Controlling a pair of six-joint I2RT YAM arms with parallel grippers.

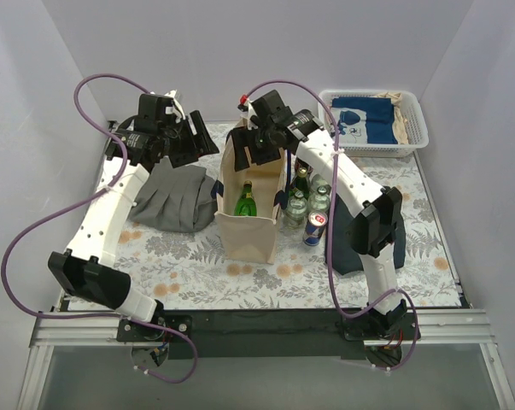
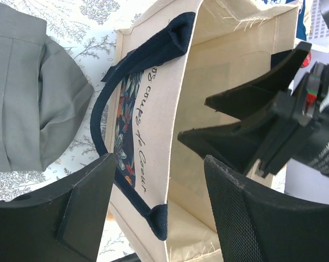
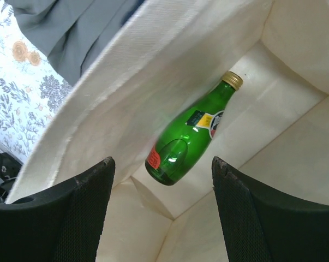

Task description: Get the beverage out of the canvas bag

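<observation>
The cream canvas bag [image 1: 247, 239] stands open at the middle of the table, its dark blue handle [image 2: 101, 117] on the left side. Inside it lies a green glass bottle [image 3: 189, 136] with a gold cap, resting on the bag's floor against one wall. Over the bag's mouth, my right gripper [image 1: 255, 161] stands open with nothing between its fingers; the bottle shows beyond its fingertips in the right wrist view. Left of the bag and above the table, my left gripper [image 1: 204, 147] is open and empty, close to the bag's left wall.
Glass bottles [image 1: 296, 207] and a blue can [image 1: 315, 228] crowd the bag's right side. A folded grey cloth [image 1: 173, 198] lies to the left and a dark one [image 1: 347, 248] to the right. At the back right is a white basket [image 1: 417, 128]. The front left is clear.
</observation>
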